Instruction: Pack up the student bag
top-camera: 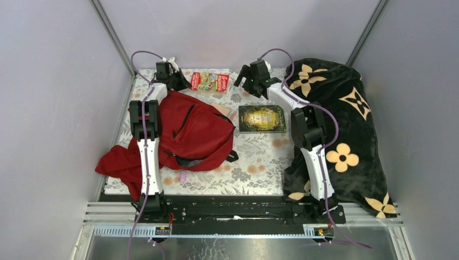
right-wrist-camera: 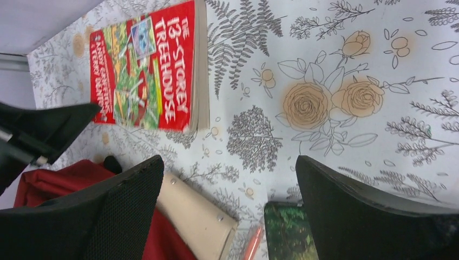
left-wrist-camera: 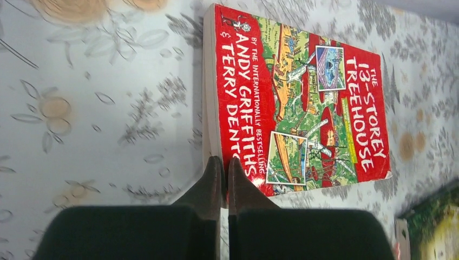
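Note:
The red Treehouse book (top-camera: 209, 82) lies cover up at the back of the table, with its title legible in both wrist views. My left gripper is shut at the book's left page edge, at the bottom of its cover. My right gripper (top-camera: 246, 76) hangs open to the right of the book, nothing between its fingers. The red bag (top-camera: 195, 135) lies open-zipped across the table's left half. A dark-green book (top-camera: 262, 119) lies right of the bag, and a beige item (right-wrist-camera: 192, 211) lies partly beside it.
A black blanket with beige flowers (top-camera: 346, 124) covers the right side. A pink item (top-camera: 183, 176) lies below the bag. Bare patterned table shows at centre front, and the walls enclose the back and sides.

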